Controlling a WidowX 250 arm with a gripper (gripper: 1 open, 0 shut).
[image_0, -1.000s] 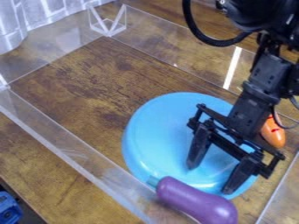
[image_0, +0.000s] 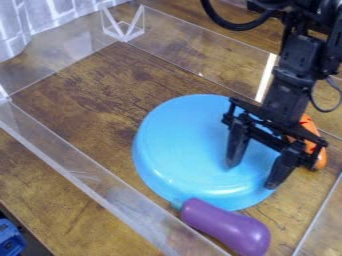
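A large blue bowl or disc fills the middle of the wooden surface. My black gripper is over its right part, fingers reaching down to the blue surface; whether they hold anything is hard to tell. A purple eggplant-like object lies against the bowl's lower edge. An orange carrot-like object is partly hidden behind the gripper at the right.
Clear plastic walls border the area. A blue item sits outside at the lower left. The wooden floor at upper left is bare.
The arm has moved upward in the view and slightly right, uncovering more of the bowl. The eggplant and bowl have shifted little.
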